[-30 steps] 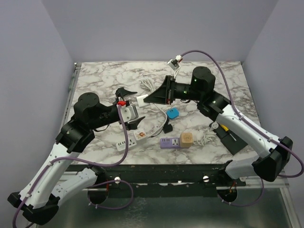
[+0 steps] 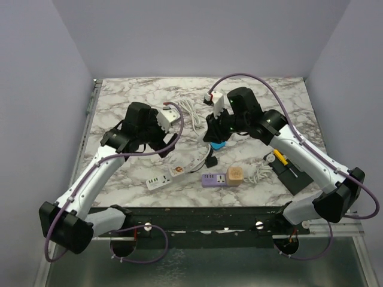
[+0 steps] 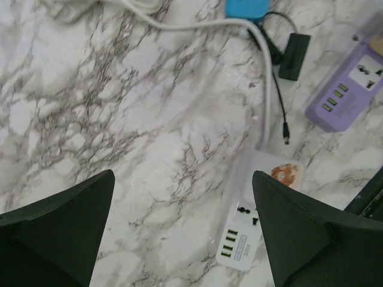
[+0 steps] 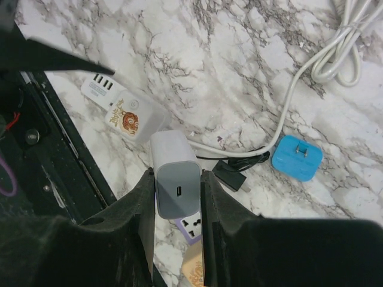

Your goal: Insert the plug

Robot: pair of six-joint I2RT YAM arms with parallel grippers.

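A white block-shaped plug [image 4: 178, 191] is clamped in my right gripper [image 2: 207, 136], held above the table. In the right wrist view it hides part of the purple power strip [image 4: 190, 228]. That purple strip [image 2: 213, 180] carries a tan cube plug [image 2: 235, 174] at its right end. Beside it to the left lies a white power strip [image 2: 158, 182] with a white printed plug [image 2: 178, 171] on its right end. My left gripper is open over bare marble, nothing between its fingers; the white strip [image 3: 238, 242] shows by its right finger.
A blue plug [image 4: 297, 158] with prongs up and a black adapter [image 2: 211, 161] lie near the table's middle. White cable [image 2: 187, 107] runs behind. A black tray [image 2: 294, 178] with tools sits at right. Bare marble is at far left.
My right gripper has swung from pointing left to pointing downward, tilting the white plug with it. The left gripper has turned downward, drawn back from beside the plug.
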